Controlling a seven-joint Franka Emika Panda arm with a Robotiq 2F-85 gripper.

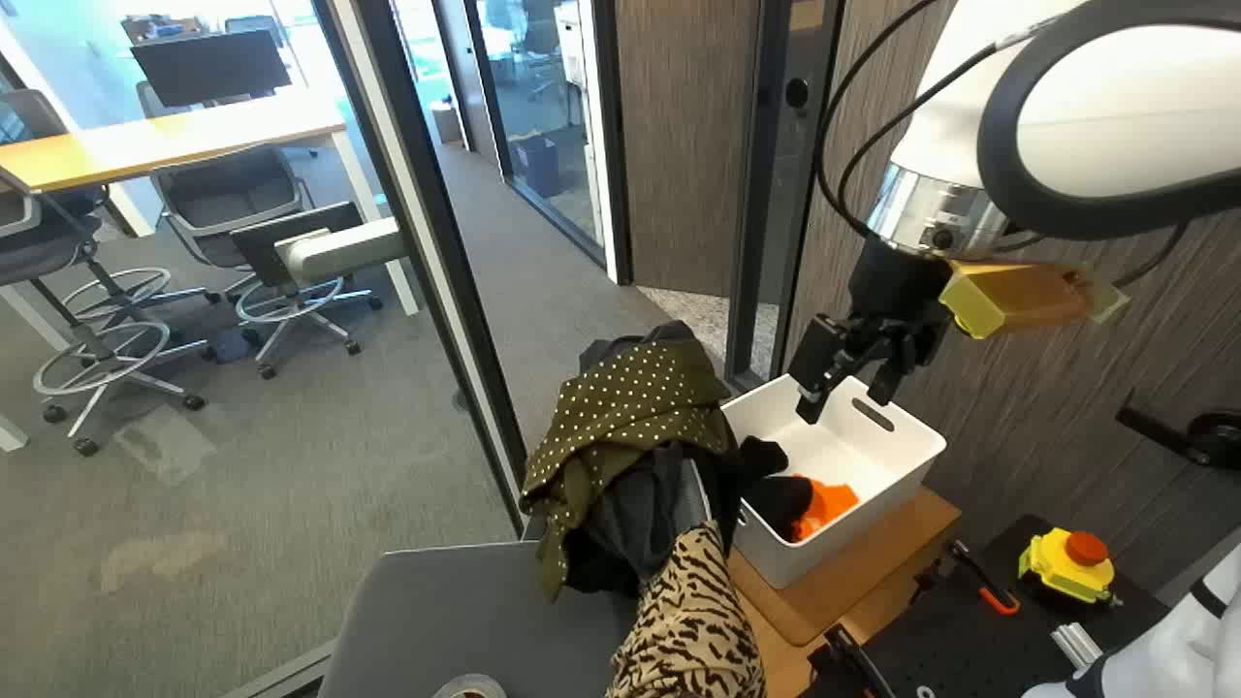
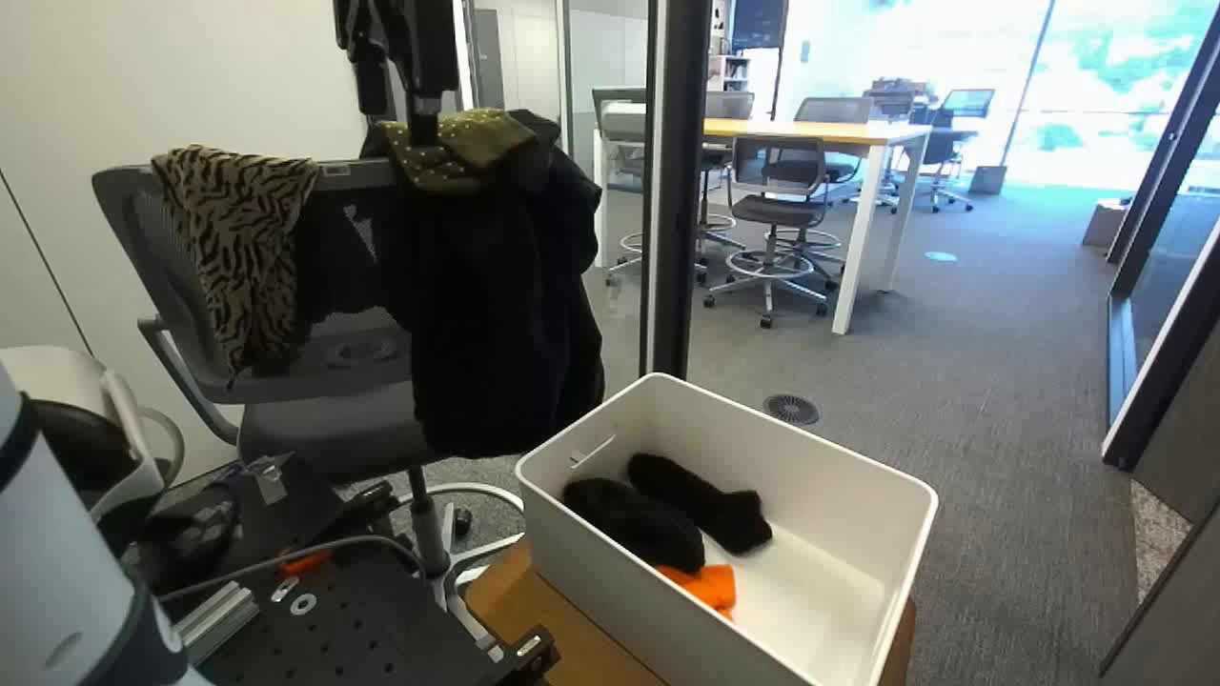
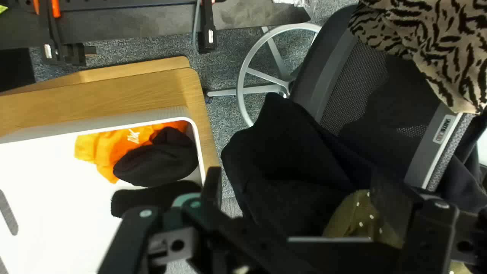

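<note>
My gripper point(image 1: 846, 397) points down with its two fingers spread and nothing between them. In the wrist view, one finger point(image 3: 212, 187) shows near the bin's corner and the other over the draped clothes. A white bin point(image 2: 789, 429) holds two dark knitted items point(image 2: 703, 503) and an orange cloth point(image 2: 711, 585). On the chair back hang a black garment point(image 2: 503, 309), an olive cloth with pale dots point(image 1: 646, 396) and a tiger-striped cloth point(image 2: 240, 246). In exterior view 2, the gripper point(image 2: 397, 114) is high by the dotted cloth; I cannot tell whether they touch.
The bin stands on a wooden surface point(image 1: 896, 535). Beside it is a black perforated plate point(image 2: 343, 640) with tools and a yellow box with a red button point(image 1: 1070, 564). A glass partition's dark frame point(image 1: 442, 268) rises behind the chair point(image 1: 465, 605).
</note>
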